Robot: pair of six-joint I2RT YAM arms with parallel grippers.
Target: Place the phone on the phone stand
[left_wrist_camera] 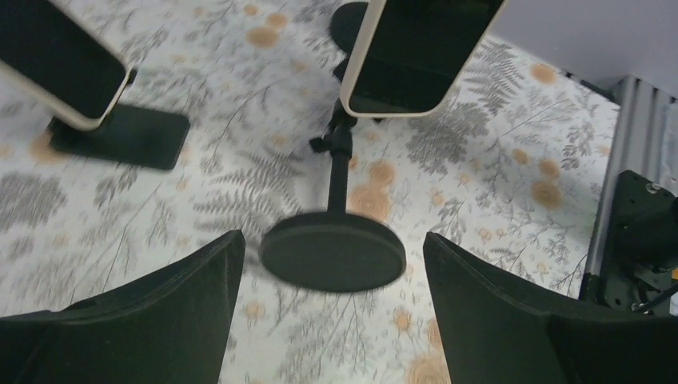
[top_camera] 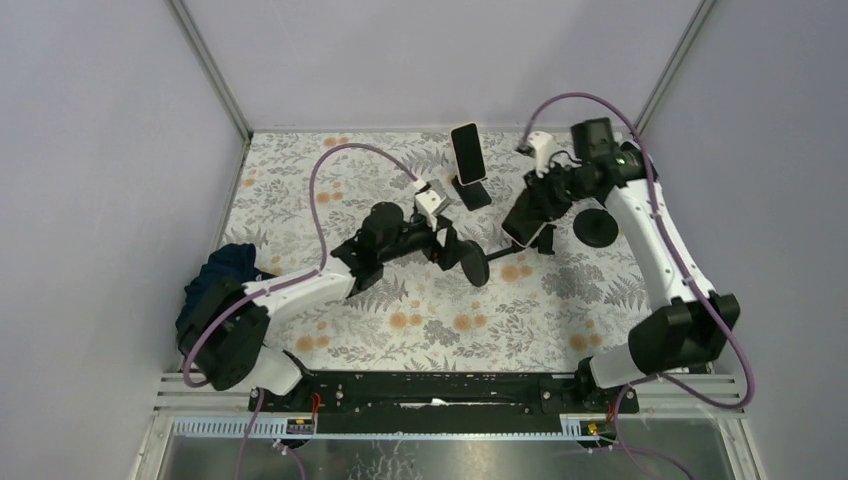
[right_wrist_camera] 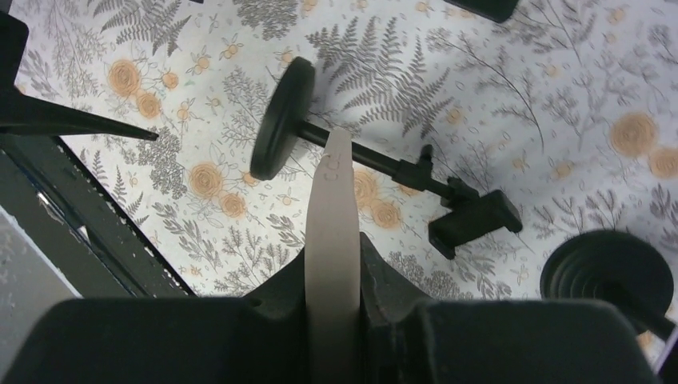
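My right gripper (top_camera: pixel 540 190) is shut on a phone, seen from above (top_camera: pixel 525 222) and edge-on as a pale strip (right_wrist_camera: pixel 332 232) in the right wrist view. Below it lies a black stand with a round base (right_wrist_camera: pixel 280 120), a thin stem and a holder (right_wrist_camera: pixel 476 220). My left gripper is open near that base (left_wrist_camera: pixel 332 252), fingers either side of it in the left wrist view, with no visible sign of contact. The held phone (left_wrist_camera: pixel 416 56) hangs above the stem in that view.
Another phone (top_camera: pixel 468 152) rests on a stand (top_camera: pixel 472 195) at the back centre. A round black base (top_camera: pixel 596 228) stands at the right, partly under my right arm. Dark cloth (top_camera: pixel 220 270) lies at the left edge. The patterned table's left half is largely clear.
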